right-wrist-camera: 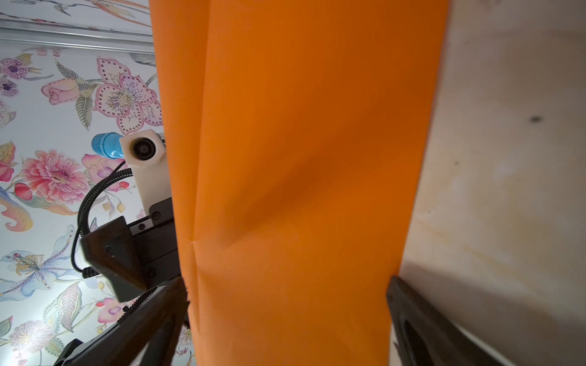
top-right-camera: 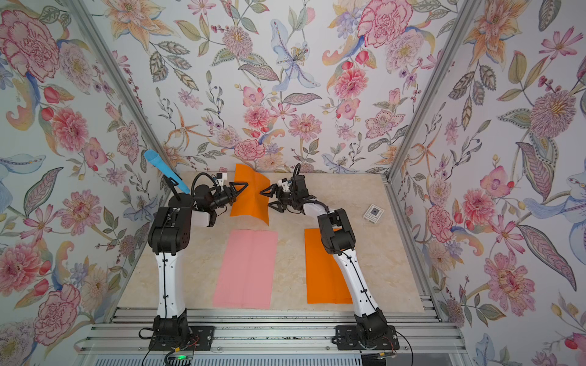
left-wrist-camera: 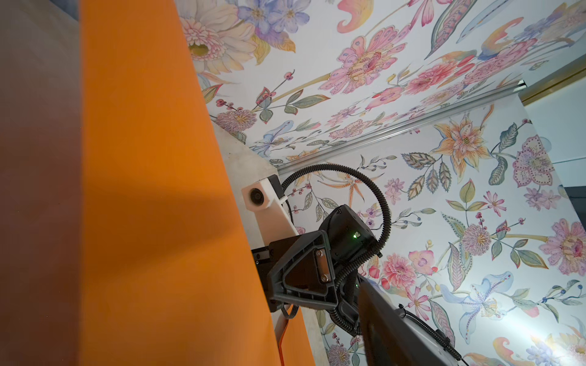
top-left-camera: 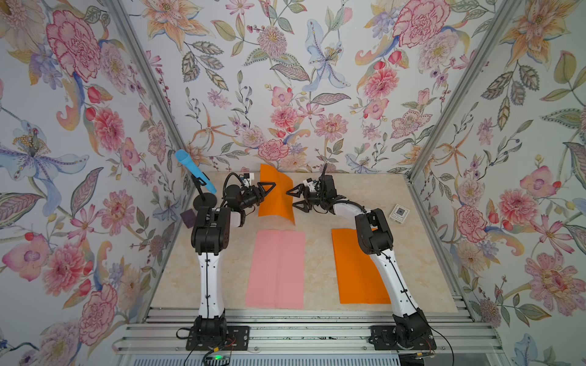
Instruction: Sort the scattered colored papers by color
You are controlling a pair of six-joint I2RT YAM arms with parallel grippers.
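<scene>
An orange sheet [top-left-camera: 277, 201] stands bent upright at the back middle, between my grippers, and fills much of both wrist views. My left gripper [top-left-camera: 266, 188] is at its left side; whether it grips the edge is unclear. My right gripper [top-left-camera: 295, 199] is at the right side; in the right wrist view its fingers are open, with the sheet spread across between and beyond them. A pink paper [top-left-camera: 274, 268] lies flat at the front middle, and an orange paper [top-left-camera: 352, 274] lies at the front right, partly under the right arm.
A blue microphone-shaped object [top-left-camera: 192, 167] on a dark stand is at the back left, beside a small dark square [top-left-camera: 187, 218]. A white tag board [top-left-camera: 399, 213] lies at the right. Bare table surrounds the papers.
</scene>
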